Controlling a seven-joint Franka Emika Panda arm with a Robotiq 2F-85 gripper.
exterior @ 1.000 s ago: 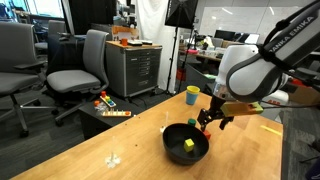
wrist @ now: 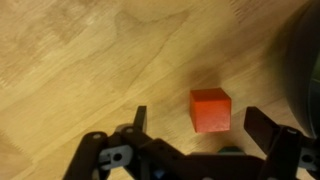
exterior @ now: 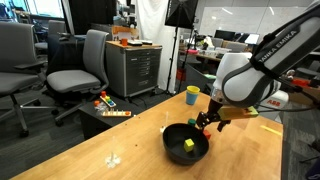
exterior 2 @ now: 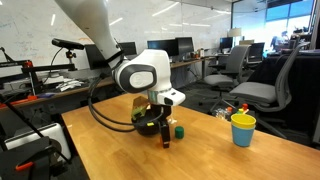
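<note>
A small red block (wrist: pixel 210 110) lies on the wooden table between my two separated fingers in the wrist view, nearer the right one. My gripper is open above it and holds nothing. In exterior view 1 the red block (exterior: pixel 207 134) shows just right of a black bowl (exterior: pixel 171 146), with the gripper (exterior: pixel 212 119) over that side. Inside the bowl sits a yellow block (exterior: pixel 188 145). A green object (exterior 2: pixel 179 131) stands on the table close to the gripper (exterior 2: pixel 163 141) in exterior view 2.
A yellow and blue cup (exterior 2: pixel 242 131) stands farther off on the table. The bowl's dark wall (wrist: pixel 301 70) is close beside the right finger. Toward the left of exterior view 1 the tabletop (exterior: pixel 80 150) is mostly bare.
Over the last second the arm has come down slightly near the red block. The bowl and blocks look unmoved.
</note>
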